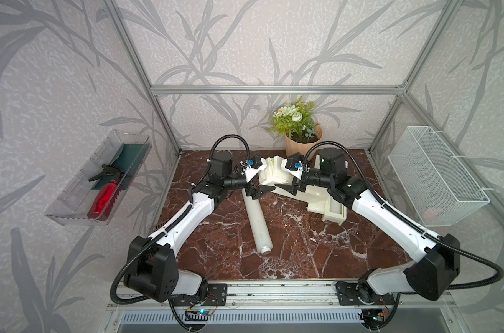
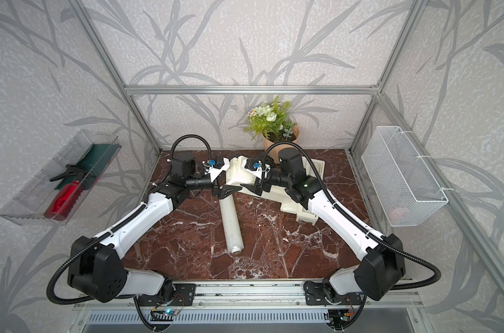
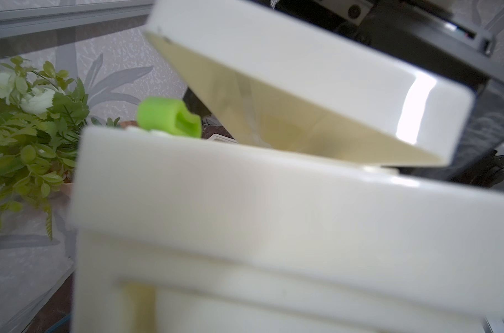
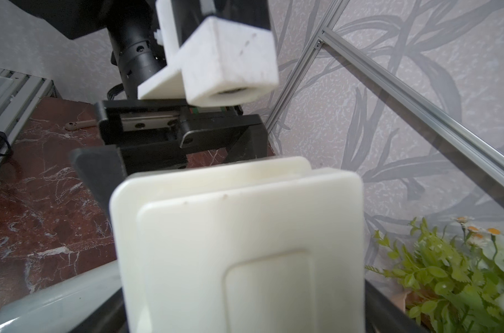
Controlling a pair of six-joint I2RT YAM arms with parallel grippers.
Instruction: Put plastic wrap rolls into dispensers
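A cream-white dispenser (image 1: 275, 171) stands between my two grippers at the back middle of the table. In the left wrist view its lid (image 3: 318, 72) is raised at an angle above the body (image 3: 296, 194), and a bright green piece (image 3: 162, 115) shows at the gap. My left gripper (image 1: 259, 191) is open at the dispenser's left side. From the other side, my right gripper (image 1: 292, 187) also stands open; its blurred dark fingers (image 4: 110, 319) flank the dispenser's end. A long whitish wrap roll (image 1: 257, 224) lies on the table in front.
Another cream-white dispenser part (image 1: 326, 207) lies at the right, partly hidden by the right arm. Behind stands a flower pot (image 1: 304, 138). A wire basket (image 1: 437, 174) and a clear bin (image 1: 99, 180) hang on the side walls. The front right table is clear.
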